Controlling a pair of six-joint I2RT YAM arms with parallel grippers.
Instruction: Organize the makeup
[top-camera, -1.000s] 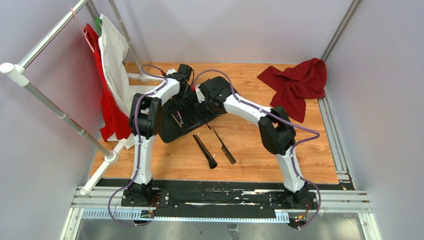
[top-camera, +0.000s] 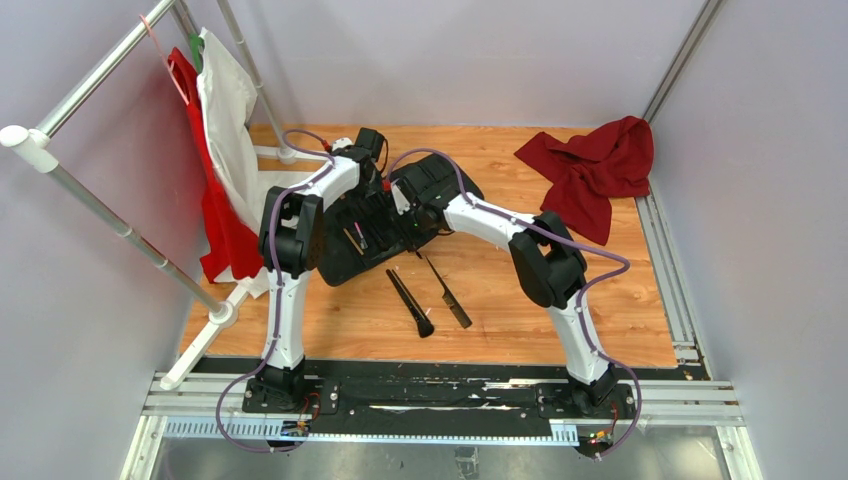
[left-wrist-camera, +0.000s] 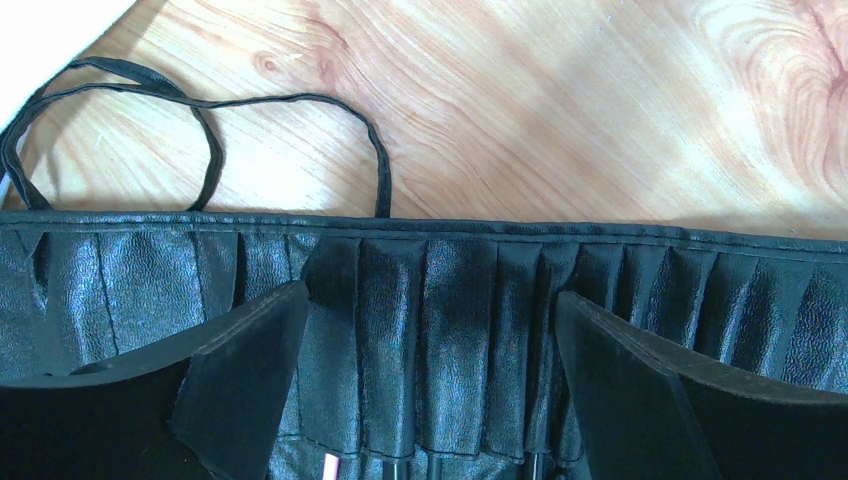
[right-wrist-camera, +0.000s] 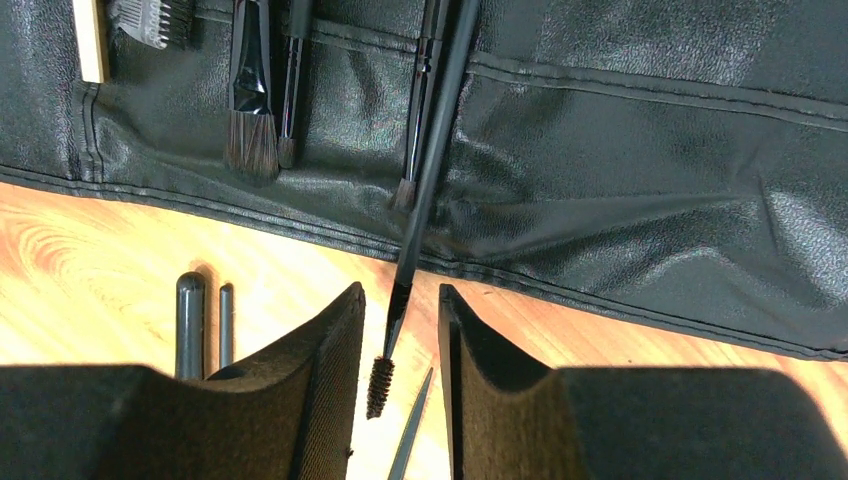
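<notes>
A black makeup roll (top-camera: 345, 258) lies unrolled on the wooden table, with several brushes in its pockets. In the left wrist view, my left gripper stands over the row of pockets (left-wrist-camera: 458, 345), fingers wide apart and nothing visibly gripped. My right gripper is part open over the roll's near edge. A thin black spoolie brush (right-wrist-camera: 430, 180) runs across that edge, its bristle end over the bare wood. It shows between the right fingertips with gaps on both sides. Its upper end leaves the right wrist view, so how deep it sits in a pocket is hidden.
On the table in front of the roll lie a large black brush (top-camera: 411, 306) beside a slimmer tool, and a black comb (top-camera: 452, 303). A dark red cloth (top-camera: 590, 170) rests at the back right. Clothes hang on the rack (top-camera: 90, 75) at left.
My right arm has shifted slightly toward the left of the top view, and its gripper now sits a little lower over the roll. The left arm has stayed put.
</notes>
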